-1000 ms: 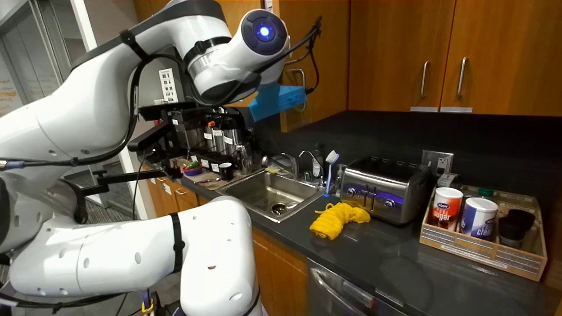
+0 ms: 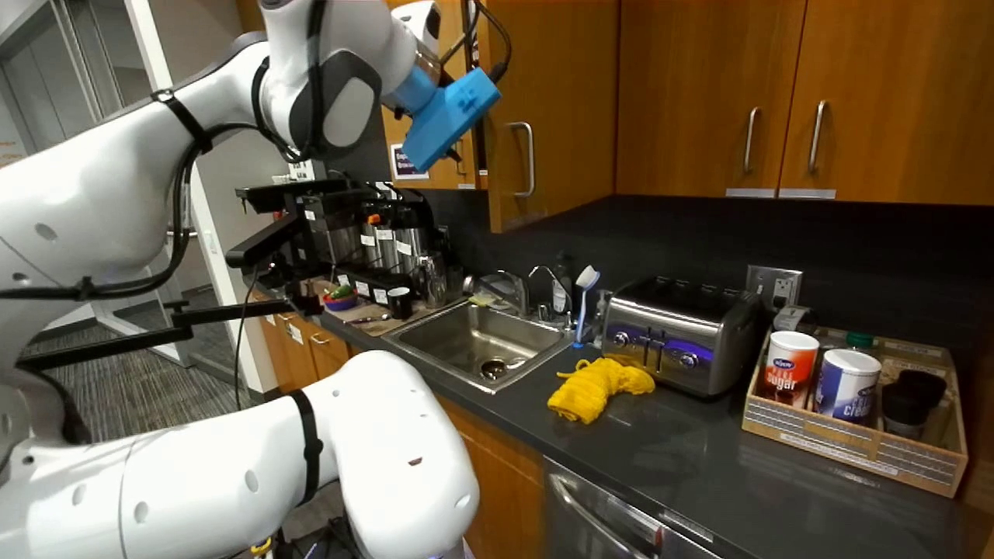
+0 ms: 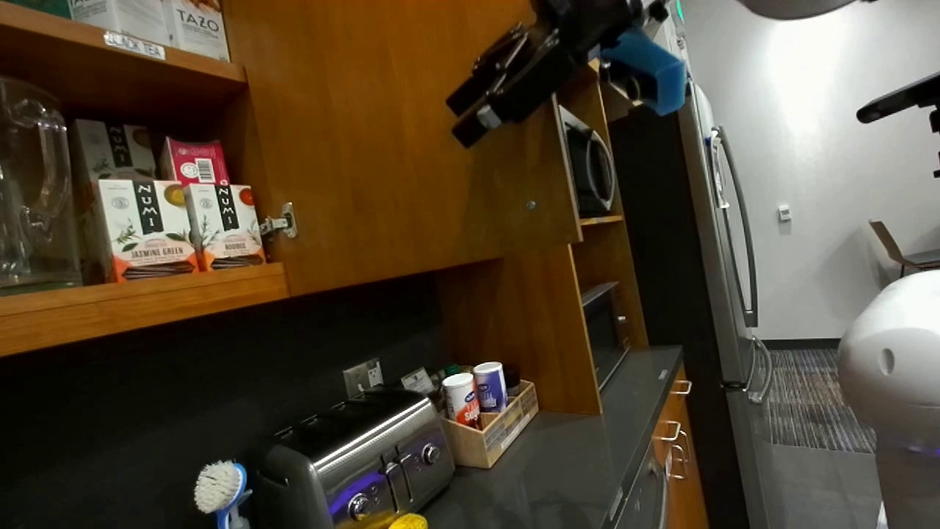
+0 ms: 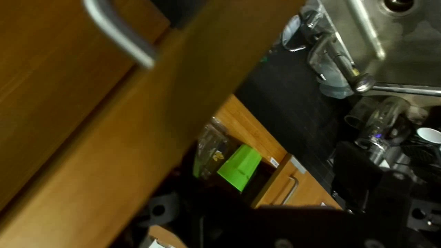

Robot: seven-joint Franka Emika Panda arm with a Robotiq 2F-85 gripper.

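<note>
My gripper [image 3: 463,116] is open and empty, high up near the cabinet door in exterior view 2. That wooden door [image 3: 396,150] stands swung open, with tea boxes visible on the shelves behind its hinge. Its metal handle [image 2: 529,158] shows in exterior view 1, to the right of the blue wrist mount [image 2: 452,116], which blocks the fingers there. In the wrist view the door's blurred edge [image 4: 136,124] crosses diagonally close to the camera, with a handle [image 4: 124,35] at upper left. Whether gripper and door touch cannot be told.
Below are a sink [image 2: 480,340], a yellow cloth [image 2: 596,387], a toaster [image 2: 685,331] and a box of canisters [image 2: 857,442]. Numi tea boxes [image 3: 145,229] and a glass pitcher [image 3: 35,185] occupy the shelf. A green container [image 4: 239,165] shows inside a cabinet. Bare counter lies in front of the box.
In exterior view 1, my wrist has turned and shifted left and upward, taking the blue mount away from in front of the door handle. Counter objects have stayed put.
</note>
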